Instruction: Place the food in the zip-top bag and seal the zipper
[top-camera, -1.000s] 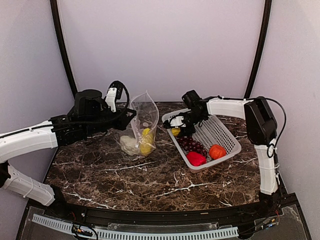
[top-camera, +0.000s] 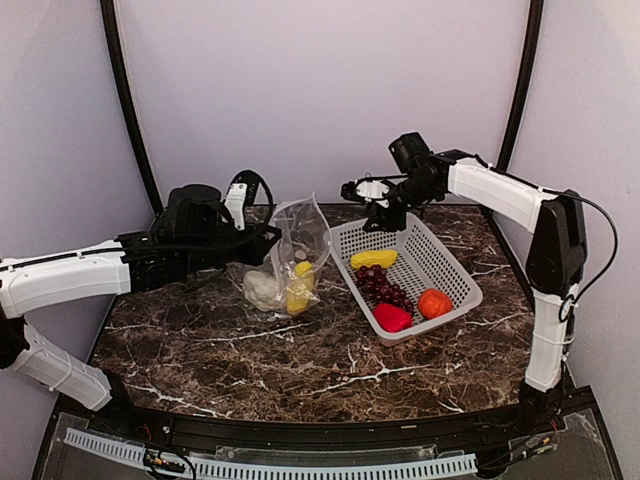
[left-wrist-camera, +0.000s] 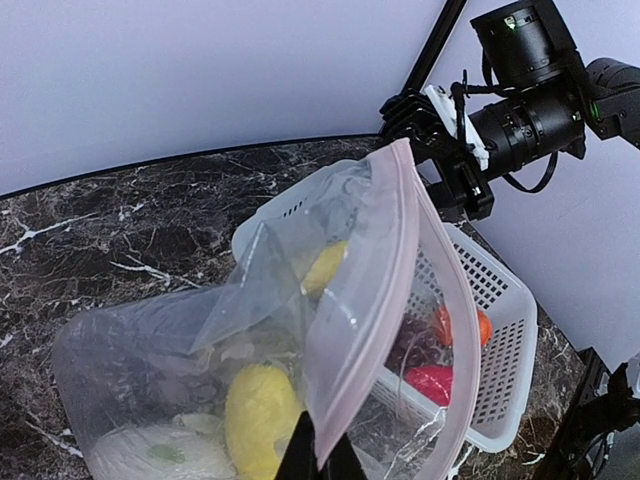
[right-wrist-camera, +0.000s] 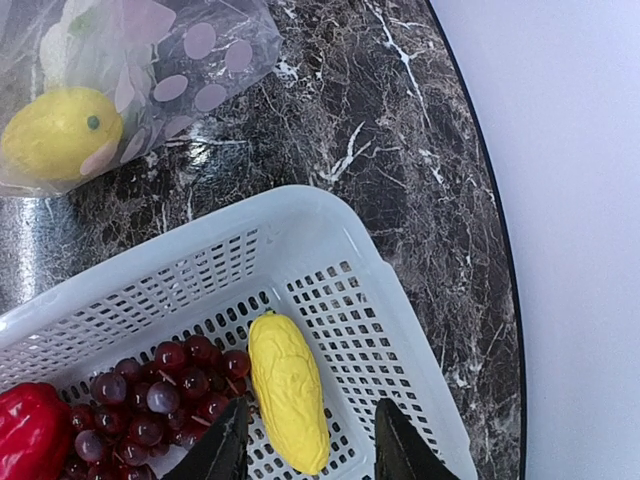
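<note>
A clear zip top bag (left-wrist-camera: 370, 270) stands open-mouthed, with a yellow food piece (left-wrist-camera: 260, 420) and a pale, whitish one (left-wrist-camera: 160, 452) inside. My left gripper is shut on the bag's rim and holds it up. Above the far end of the white basket (top-camera: 460, 308) hangs my right gripper, open, nothing between its fingers. Below it in the basket lies a long yellow food piece (right-wrist-camera: 288, 390), beside dark red grapes (right-wrist-camera: 165, 400). Nearer the front are a red piece (top-camera: 392, 318) and an orange-red round one (top-camera: 434, 303).
The basket stands just right of the bag, its raised rim between the bag and the food. The marble tabletop (top-camera: 260, 365) is clear in front. Walls close off the back and sides.
My right gripper has risen out of the basket and moved slightly right, uncovering the long yellow piece, now lying there free. The left gripper and bag have shifted slightly right.
</note>
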